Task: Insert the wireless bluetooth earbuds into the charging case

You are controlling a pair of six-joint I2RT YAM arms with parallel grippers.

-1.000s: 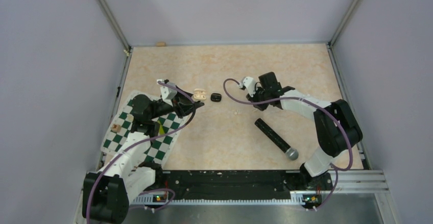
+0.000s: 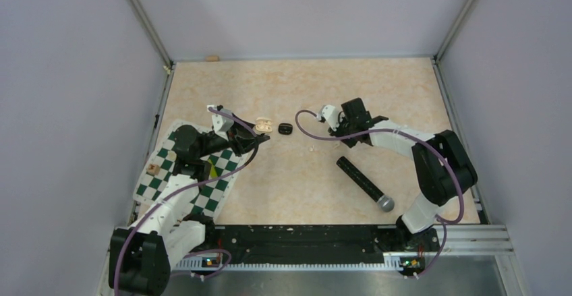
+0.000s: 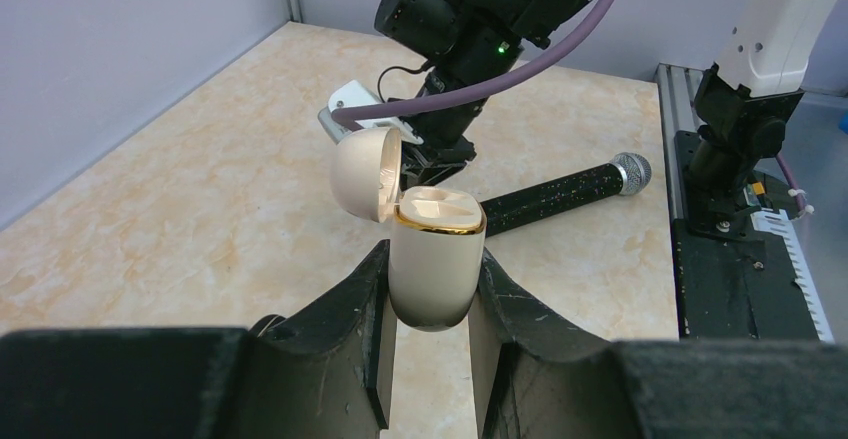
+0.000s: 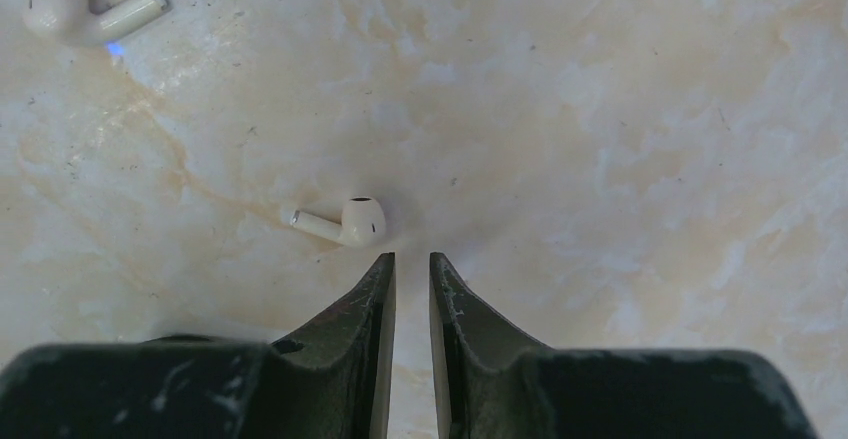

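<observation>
My left gripper is shut on the cream charging case, which has a gold rim and its lid swung up. From above, the case is held off to the left. Two white earbuds lie apart on the table. In the right wrist view the nearer earbud rests just beyond my right fingertips, slightly to their left; the other earbud is in the upper left corner. My right gripper is partly open, pointing down, nothing between its fingers. One earbud shows only as a faint white speck in the top view.
A small black case sits between the two arms. The black microphone lies in front of the right gripper. A checkered board is under the left arm. The back and middle front of the table are clear.
The right arm has moved slightly toward the front. The left arm and the charging case have stayed still.
</observation>
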